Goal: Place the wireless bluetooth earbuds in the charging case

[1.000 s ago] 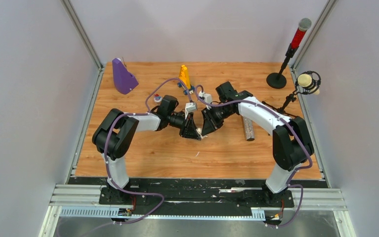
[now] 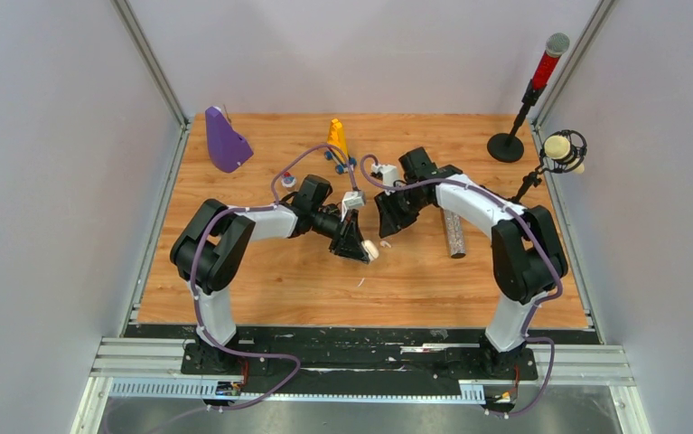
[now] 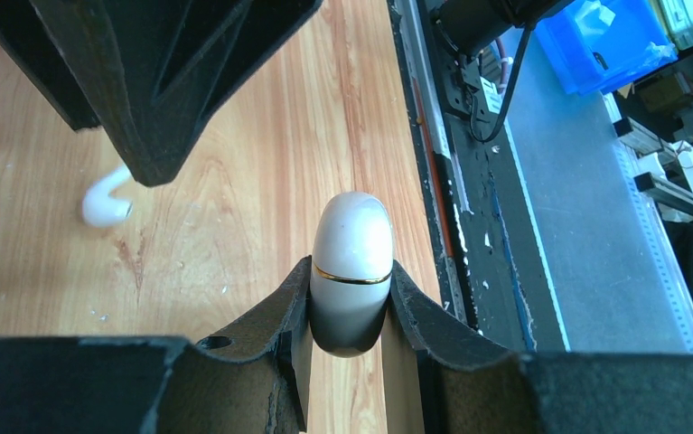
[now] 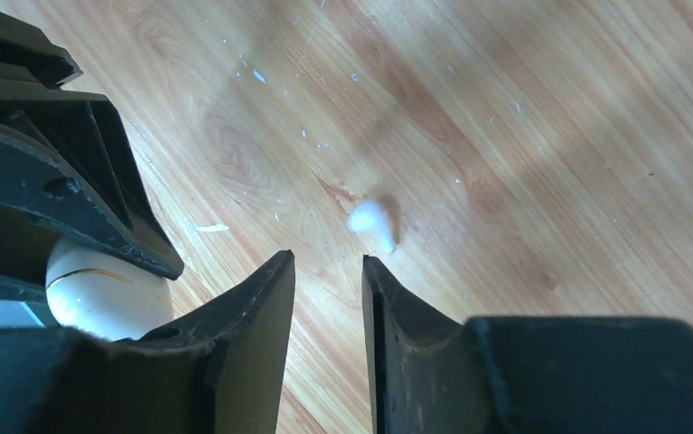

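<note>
The white rounded charging case (image 3: 353, 240), with a thin gold line round it, is held upright between the fingertips of my left gripper. Seen from above, that case (image 2: 371, 250) is just left of the loose earbud (image 2: 386, 243). My right gripper stands open, its two fingers apart and empty. Beyond those fingertips the white earbud (image 4: 372, 222) shows against the wood, blurred, with a shadow beside it. From the left wrist, the same earbud (image 3: 107, 199) appears near a dark right finger (image 3: 157, 108), apart from it and from the case.
A silvery cylinder (image 2: 454, 235) lies below the right forearm. Toward the back stand a yellow toy (image 2: 338, 140), a purple object (image 2: 226, 141) and a red microphone stand (image 2: 546, 70). The front of the wooden table (image 2: 324, 303) is mostly clear, with a small white scrap (image 2: 360, 282).
My right gripper was at the case a second ago; now it has backed away. Its fingers have just let go of the white earbud, which dropped toward the table beside the case. The left gripper with the case shifted slightly.
</note>
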